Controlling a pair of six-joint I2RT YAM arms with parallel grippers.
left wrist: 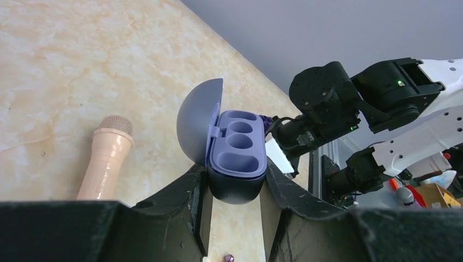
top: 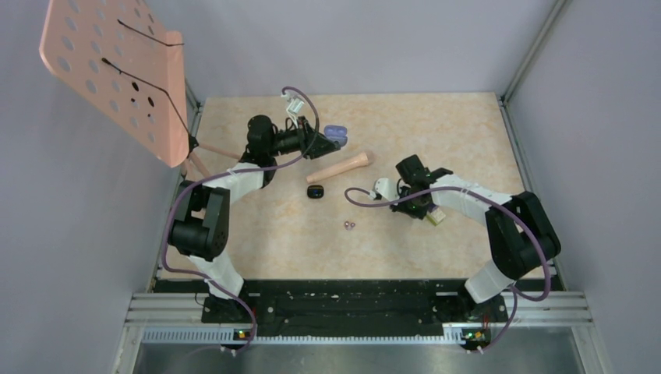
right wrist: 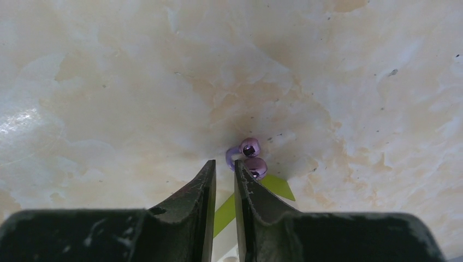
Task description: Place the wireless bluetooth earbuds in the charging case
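A lavender open charging case (left wrist: 238,155) is held upright in my left gripper, lid raised, its wells facing up. In the top view it sits left of the centre back. My right gripper is low over the table at the right; its fingers show a narrow gap. Just beyond the fingertips in the right wrist view is a purple metallic clip-on earbud, its two round ends joined by a curved band, beside a green-and-white block (right wrist: 277,185). Two small shiny pieces (top: 349,225) lie near the table's middle.
A pink microphone (top: 339,167) lies across the middle, with a small black case (top: 315,192) below it. A pink perforated panel (top: 117,78) stands at the left. The back right and front of the table (top: 281,241) are clear.
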